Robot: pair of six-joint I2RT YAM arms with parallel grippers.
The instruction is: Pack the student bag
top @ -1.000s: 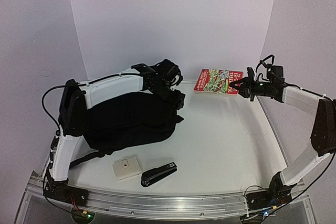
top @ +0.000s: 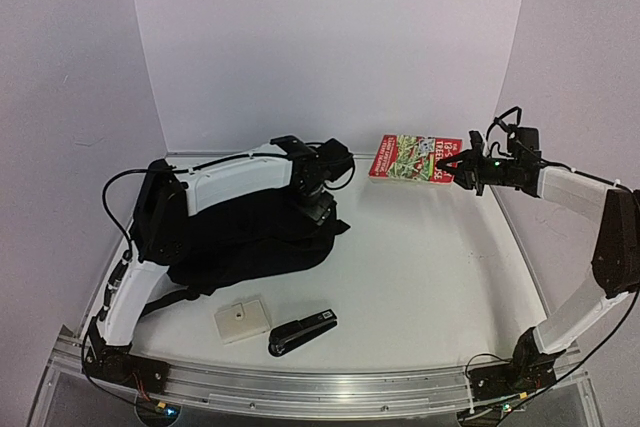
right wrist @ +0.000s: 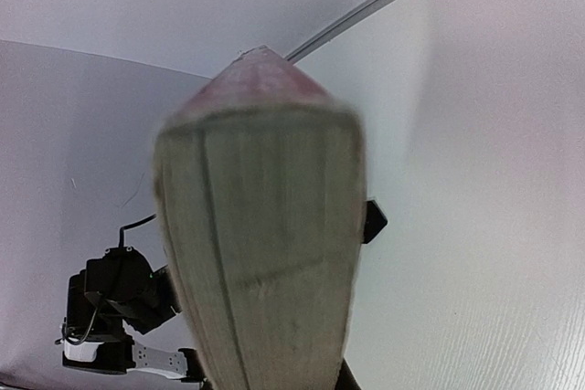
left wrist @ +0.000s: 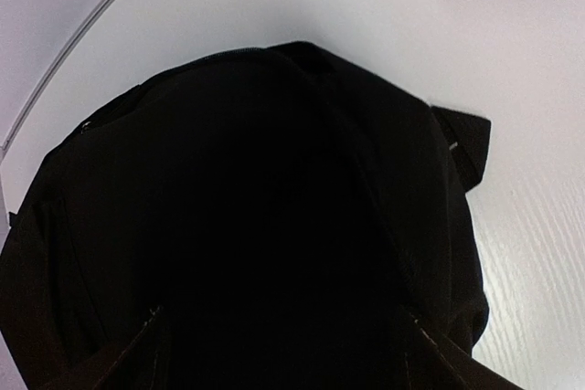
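The black bag (top: 250, 242) lies on the left of the table, its fabric filling most of the left wrist view. Over its right end is my left gripper (top: 320, 211); in the left wrist view its dark fingers (left wrist: 154, 353) stand wide apart, open above the cloth. Whether they touch it is too dark to tell. A thick red book (top: 412, 158) is held up off the table at the back right, with my right gripper (top: 452, 164) shut on its right edge. The right wrist view shows the book's pale page edges (right wrist: 274, 253), hiding the fingertips.
Near the front edge lie a cream wallet-like case (top: 242, 320) and, right beside it, a black stapler (top: 303, 332). One bag strap (top: 172, 299) trails toward the front left. The table's middle and right are clear.
My left gripper has come lower and toward the front over the bag's right end. The right arm and book have barely moved.
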